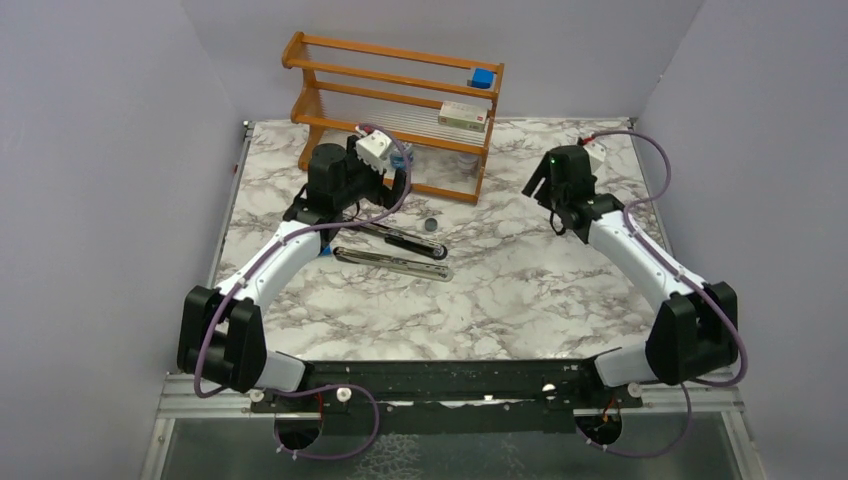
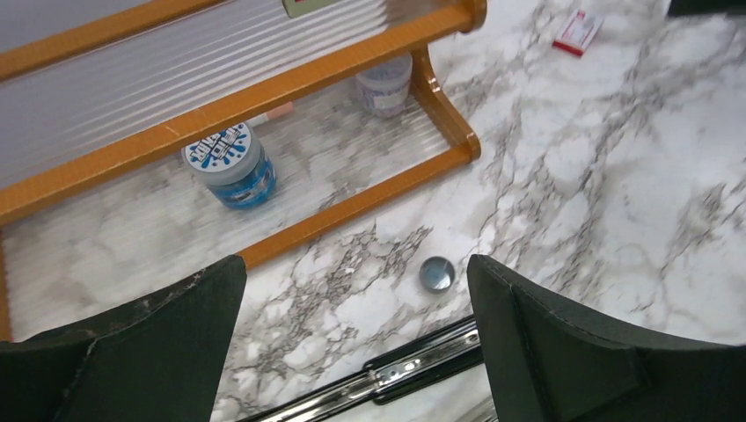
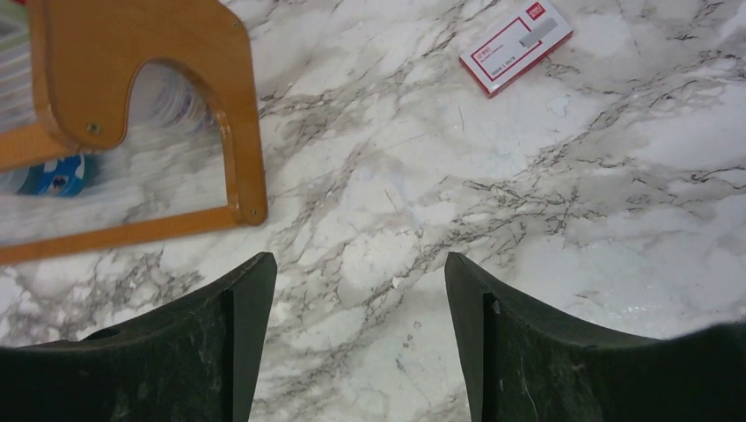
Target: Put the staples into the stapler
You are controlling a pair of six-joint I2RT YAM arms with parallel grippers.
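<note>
Two long narrow pieces lie side by side left of the table's middle: a black one with a silver rail (image 1: 402,239) and a greyish one (image 1: 395,264). They look like stapler parts; whether they are joined cannot be told. A small red-and-white box, perhaps of staples, lies flat on the marble table; the left wrist view also shows this box (image 2: 578,32). My left gripper is open above the black piece, nothing between its fingers. My right gripper also has its fingers apart over bare table, short of the box.
A wooden rack (image 1: 400,136) stands at the back, holding a green-white carton (image 1: 462,116), a blue item (image 1: 482,78) and a blue jar (image 2: 233,167). A small round grey piece (image 2: 437,274) lies near the black part. The table's front and right middle are clear.
</note>
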